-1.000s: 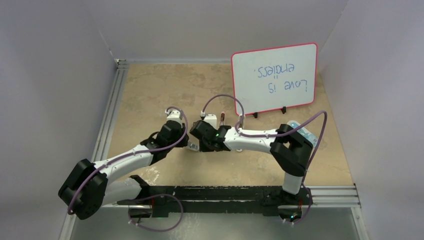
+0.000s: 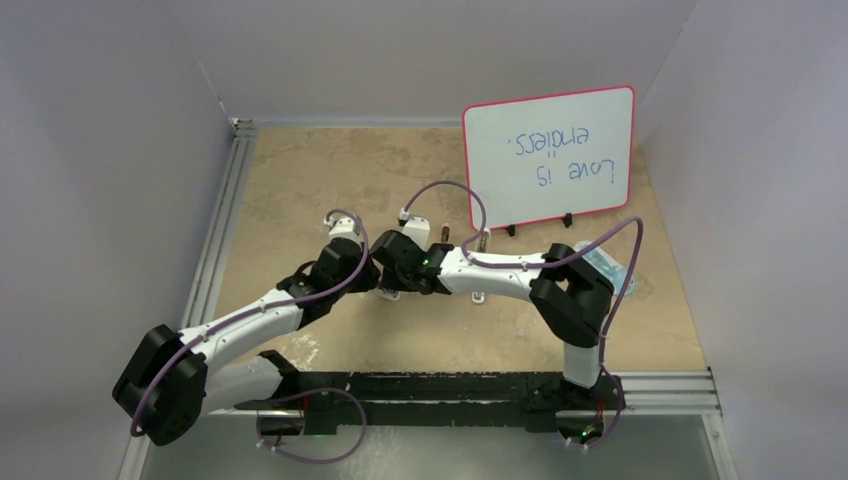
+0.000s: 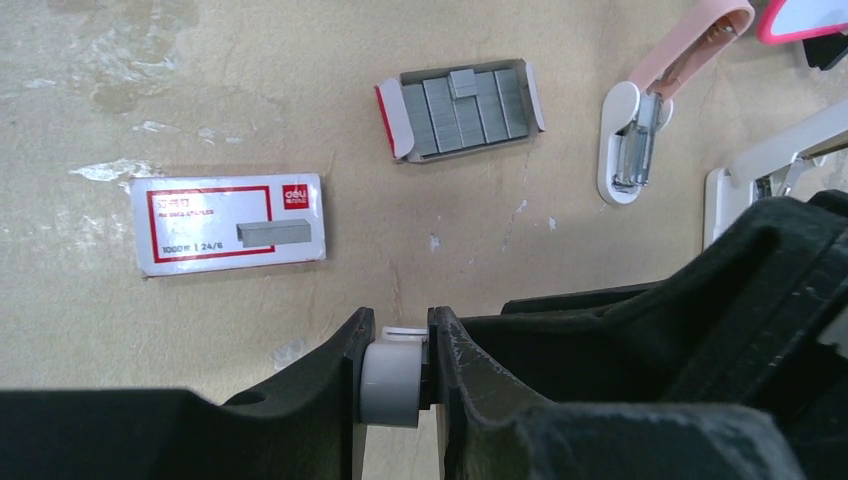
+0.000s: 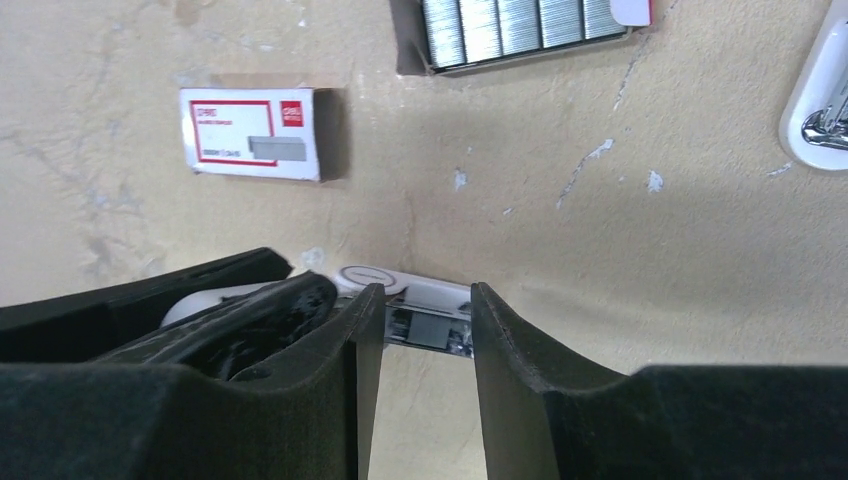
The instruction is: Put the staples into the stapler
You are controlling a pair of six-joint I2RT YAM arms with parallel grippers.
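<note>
My left gripper is shut on a white stapler (image 3: 391,383), with the stapler's body between its dark fingers. In the right wrist view that stapler (image 4: 437,292) points to the right out of the left fingers (image 4: 300,305), and its metal staple channel shows. My right gripper is open, its two fingertips standing apart over the stapler's free end; whether they touch it I cannot tell. An opened box holds rows of grey staples (image 3: 437,118), and one loose block (image 3: 462,83) lies on top of the rows.
A closed white-and-red staple box (image 3: 228,222) lies left of the opened one. To the right stand an open pink-and-white stapler (image 3: 619,140) and another white stapler (image 3: 722,200). A whiteboard (image 2: 550,155) stands at the back right. The table's back left is clear.
My right gripper has shifted slightly left, toward the left gripper, and covers more of the stapler in the top view. The left arm has moved a little left.
</note>
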